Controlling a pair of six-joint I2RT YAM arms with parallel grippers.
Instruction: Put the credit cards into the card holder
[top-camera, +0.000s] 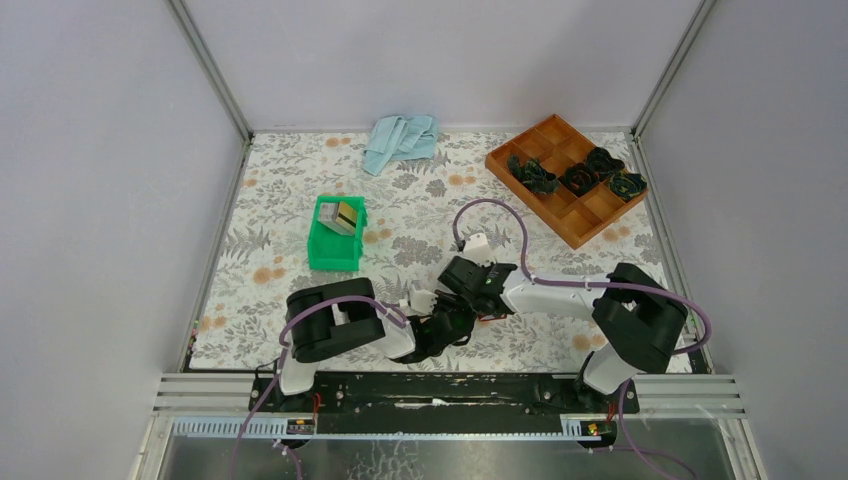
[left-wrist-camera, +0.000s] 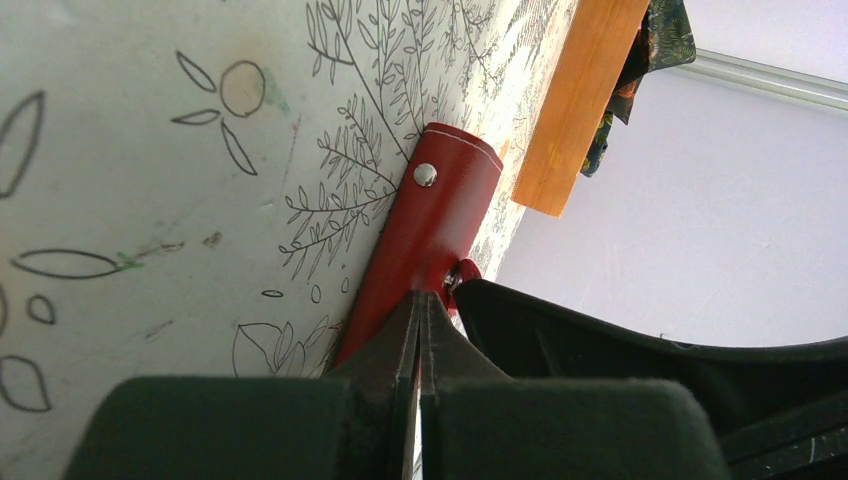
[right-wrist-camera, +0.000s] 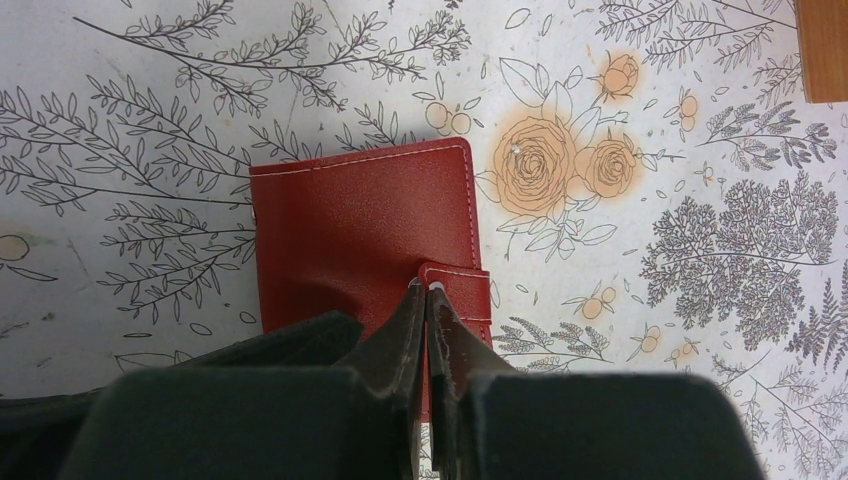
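A red leather card holder (right-wrist-camera: 350, 220) lies on the patterned table beneath both grippers, mostly hidden by the arms in the top view. My right gripper is shut on its strap flap at the right side of the holder. In the left wrist view the holder (left-wrist-camera: 430, 220) is seen edge-on, with a silver snap. My left gripper is shut beside it, nothing visible between its fingers, with a dark finger of the other gripper close at the right. In the top view, cards (top-camera: 337, 216) appear to sit in the green tray (top-camera: 332, 259).
A wooden compartment box (top-camera: 585, 225) with dark fabric items stands at the back right. A light blue cloth (top-camera: 398, 140) lies at the back. The table between tray and box is clear.
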